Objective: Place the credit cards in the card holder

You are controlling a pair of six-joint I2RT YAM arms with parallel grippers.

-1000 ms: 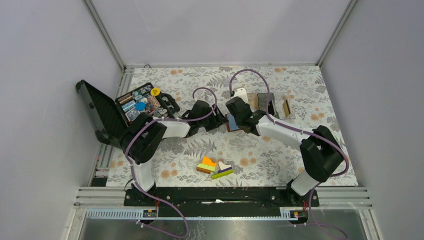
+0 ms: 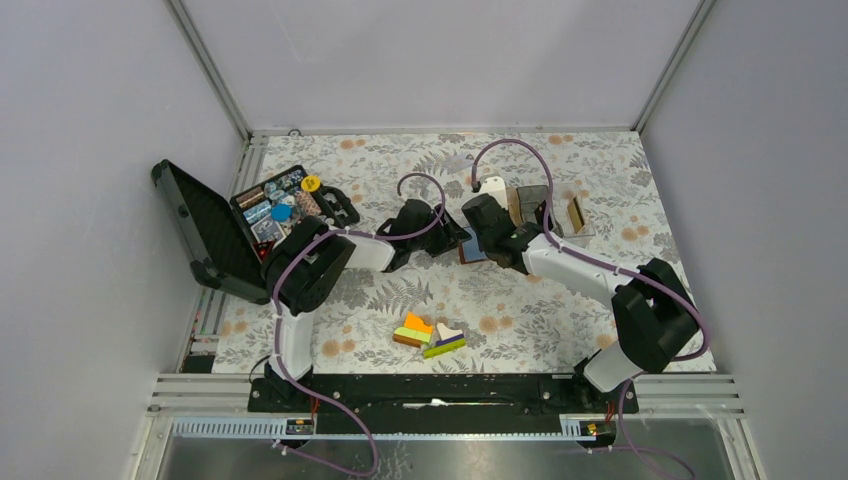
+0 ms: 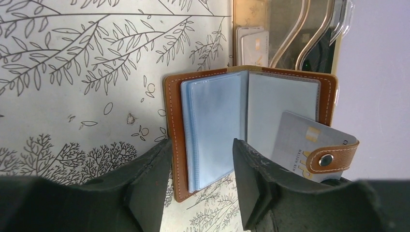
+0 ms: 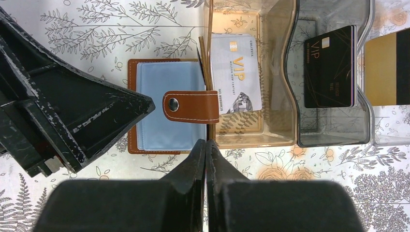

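Observation:
The brown leather card holder (image 3: 176, 135), with pale blue sleeves, lies open at mid table; a silver card (image 3: 295, 140) sits under its snap strap in the left wrist view. My left gripper is part open at the holder's near side, nothing visible between its fingertips. My right gripper is shut on the edge of the strap's side of the holder, holding it upright. A white VIP card (image 4: 234, 72) lies in a clear amber tray, black cards (image 4: 329, 63) in the grey compartment beside it.
A gold card (image 4: 382, 67) stands in the rightmost clear container. An open black case (image 2: 210, 230) with assorted items is at the left. Coloured blocks (image 2: 430, 335) lie near the front. The two grippers are close together.
In the top view both arms have shifted slightly to the right, toward the trays; the card holder appears a little further right too.

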